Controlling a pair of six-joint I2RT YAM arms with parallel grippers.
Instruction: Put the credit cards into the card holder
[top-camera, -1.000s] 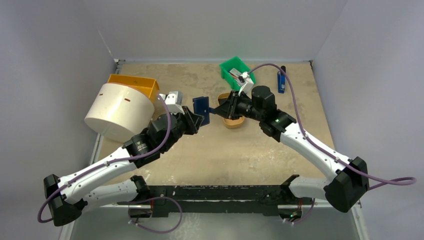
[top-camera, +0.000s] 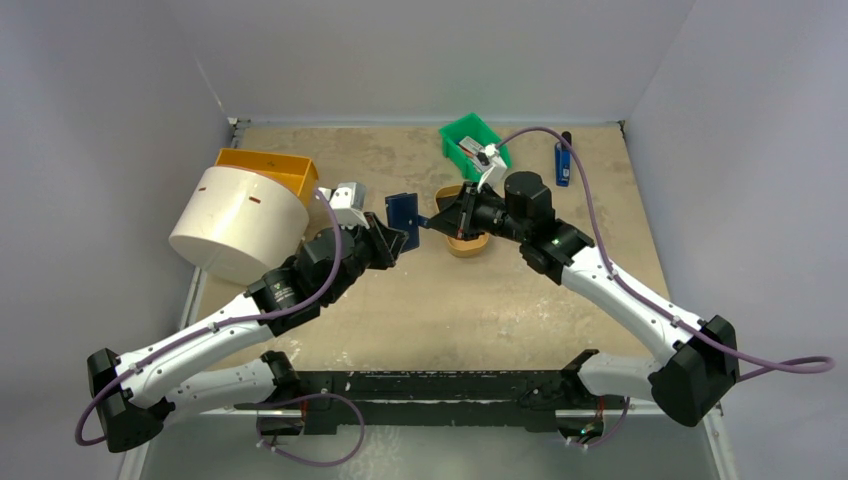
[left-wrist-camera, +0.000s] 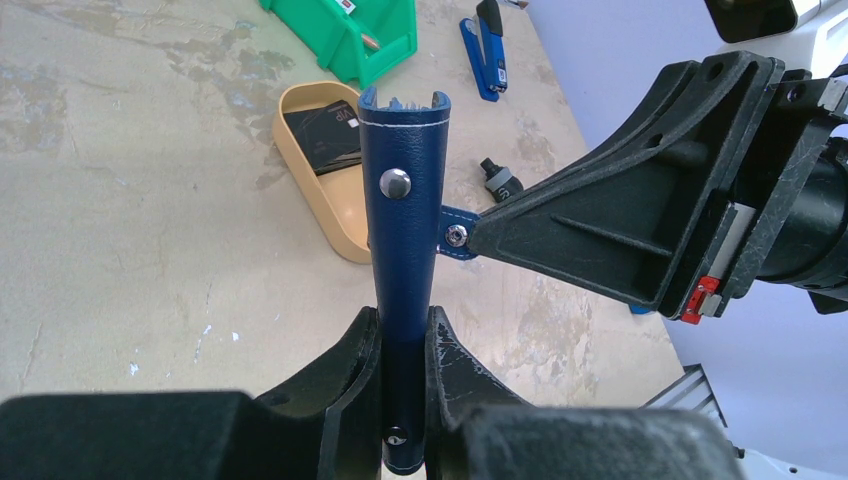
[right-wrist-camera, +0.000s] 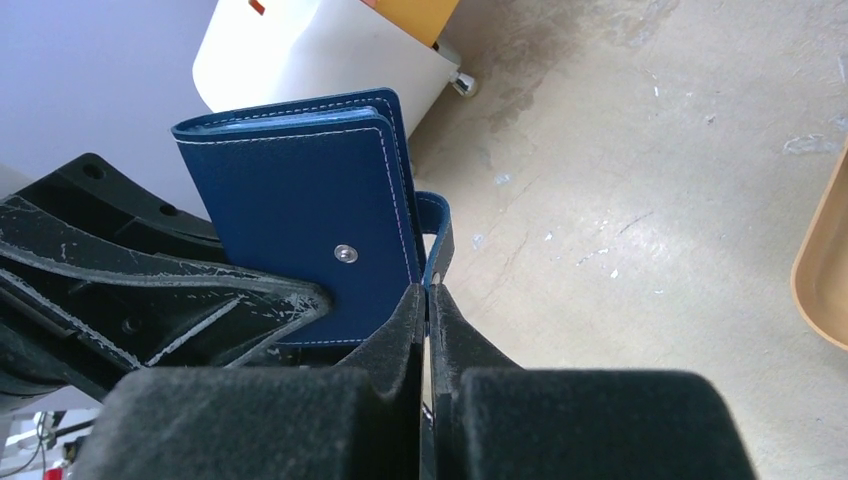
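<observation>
The dark blue card holder (top-camera: 402, 214) is held up above the table, with my left gripper shut on its body. A narrow strap (left-wrist-camera: 458, 235) with a metal snap stands out from the holder's side. In the right wrist view that strap (right-wrist-camera: 436, 222) runs down between the fingertips of my right gripper, which is shut on it. The holder's top edge shows lighter layers, but whether cards are inside I cannot tell. Dark cards (left-wrist-camera: 328, 135) lie in a tan tray (left-wrist-camera: 342, 238) to the right of the holder.
A green bin (top-camera: 470, 128) with small items stands at the back. To its right is a blue stapler (top-camera: 562, 165). A small dark bottle (left-wrist-camera: 501, 180) stands near the tan tray. A white cylinder (top-camera: 240, 225) and an orange bin (top-camera: 262, 160) fill the left side. The front table is clear.
Nearly everything is still. The right arm appears to have shifted very slightly to the right; both grippers keep their places at the holder and its strap.
</observation>
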